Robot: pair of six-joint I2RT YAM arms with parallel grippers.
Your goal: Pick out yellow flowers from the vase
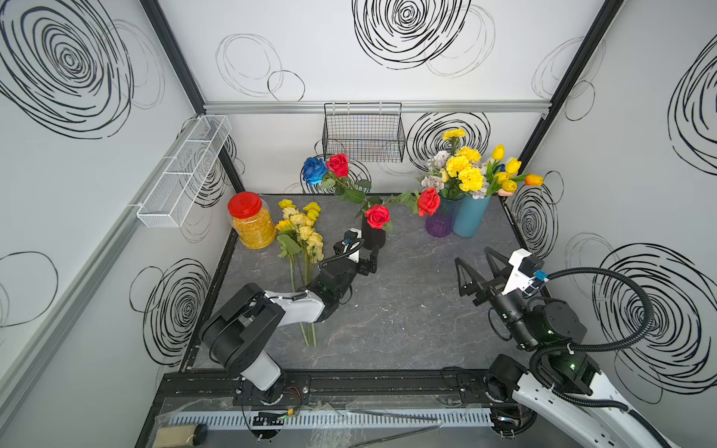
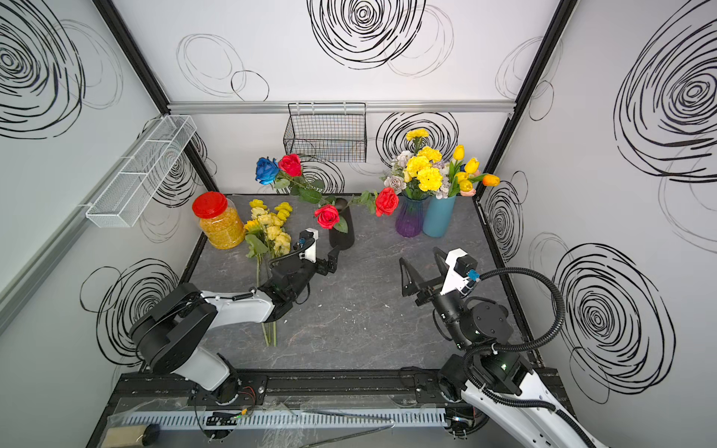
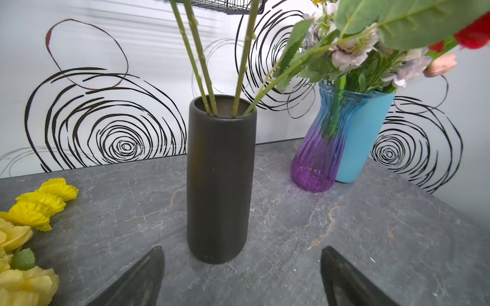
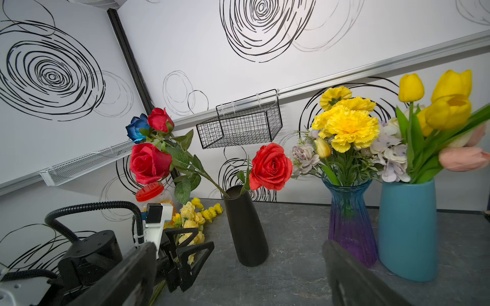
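The dark vase stands upright in the left wrist view, several green stems rising from its mouth. Red roses and a blue one are the only blooms visible on it; no yellow shows there. Yellow flowers with long stems lie on the table left of that vase. My left gripper is open, facing the vase from the front, nothing between its fingers. My right gripper is also open and empty, held above the right side of the table.
A purple-blue vase and a teal vase stand at the back right, holding yellow blooms and tulips. A red-lidded jar stands at the back left. The centre and right of the tabletop are otherwise bare.
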